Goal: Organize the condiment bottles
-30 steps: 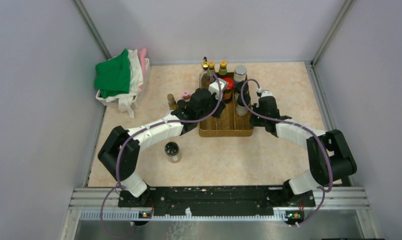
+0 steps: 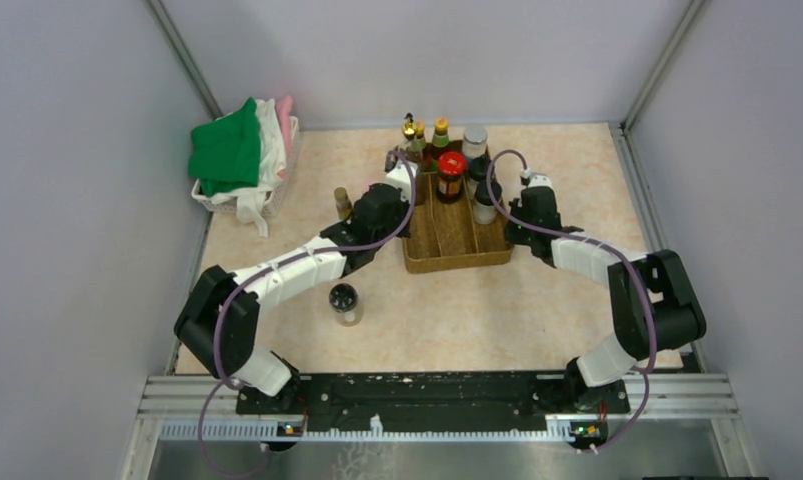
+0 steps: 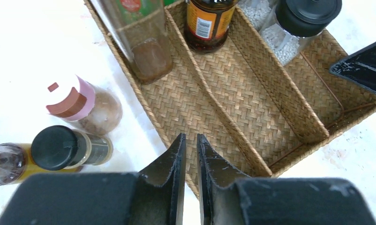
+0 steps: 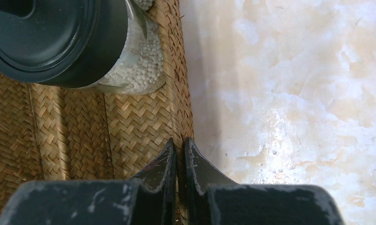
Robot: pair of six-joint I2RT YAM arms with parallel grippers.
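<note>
The woven divided basket (image 2: 457, 263) holds a red-lidded dark jar (image 2: 450, 176), black-lidded jars of white grains (image 4: 134, 70) and tall bottles at the back. My right gripper is shut on the basket's right wall, one finger on either side. Over the basket's left side, my left gripper is slightly open, nothing gripped in the narrow gap. Left of the basket, a pink-collared bottle (image 3: 99, 110), a black-capped jar (image 3: 62, 147) and an amber bottle (image 3: 29, 161) stand outside. Nearer the front is another dark-lidded jar (image 2: 345, 304).
A white basket of cloths (image 2: 239, 165) sits at the back left. The left arm partly covers the bottles beside the woven basket in the top view. Free table lies in front of the basket and along the right.
My left gripper has moved left, from over the basket's middle to its left side. The basket has shifted slightly right along with my right gripper, which keeps its hold on the wall.
</note>
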